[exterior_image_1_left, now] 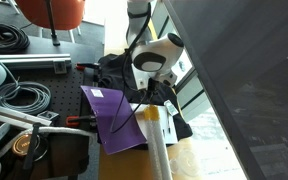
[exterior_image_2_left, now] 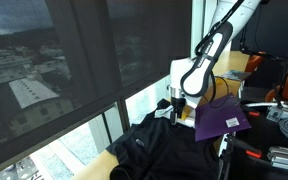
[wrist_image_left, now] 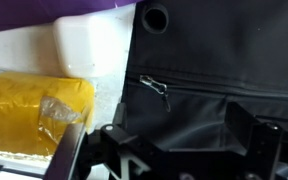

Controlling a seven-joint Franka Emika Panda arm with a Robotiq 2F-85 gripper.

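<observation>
A black fabric bag [wrist_image_left: 214,50] with a zipper fills most of the wrist view. Its metal zipper pull [wrist_image_left: 156,84] lies near the centre, ahead of the fingers. My gripper stands open, with one finger [wrist_image_left: 72,152] at the lower left and the other at the right, nothing held between them. In exterior view 2 the gripper [exterior_image_2_left: 181,112] is low over the far part of the dark bag [exterior_image_2_left: 162,155]. Exterior view 1 has the white arm [exterior_image_1_left: 154,60] above the bag, its fingertips hard to make out.
A purple sheet [exterior_image_1_left: 106,112] lies beside the bag. Close to the left finger are a yellow packet [wrist_image_left: 29,110] and a white block [wrist_image_left: 89,45]. Coiled cables [exterior_image_1_left: 24,97] and a black perforated plate occupy the other side. A large dark screen [exterior_image_2_left: 74,50] borders the table.
</observation>
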